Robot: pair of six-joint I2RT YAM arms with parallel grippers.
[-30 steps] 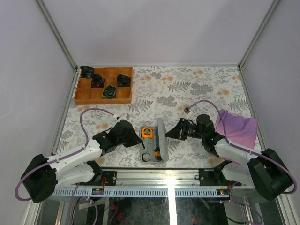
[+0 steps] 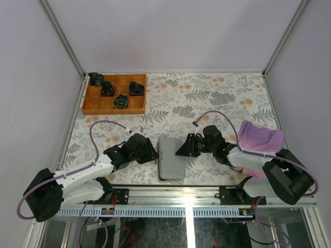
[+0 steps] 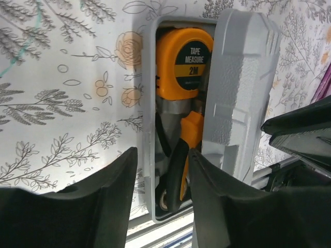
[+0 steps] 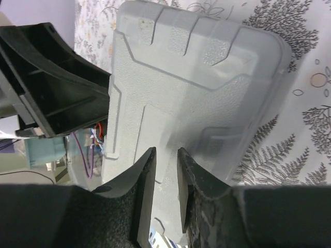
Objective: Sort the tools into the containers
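A grey toolbox (image 2: 171,168) lies at the front centre, its lid (image 4: 201,98) down in the top and right wrist views. The left wrist view shows the lid (image 3: 232,88) tilted, exposing a tape measure (image 3: 183,62) and an orange-handled tool (image 3: 189,129). My left gripper (image 2: 151,154) stands at the box's left edge, part open, with nothing visible between its fingers. My right gripper (image 2: 183,152) is over the lid's middle, its fingertips (image 4: 150,160) close to or on the lid, slightly apart with nothing held visible.
An orange compartment tray (image 2: 114,109) with several dark bundles is at the back left. A pink-purple cloth (image 2: 261,137) lies at the right. The back centre of the surface is clear.
The lid has swung from standing upright, with the tools showing, down over the box. My right gripper has moved left over it.
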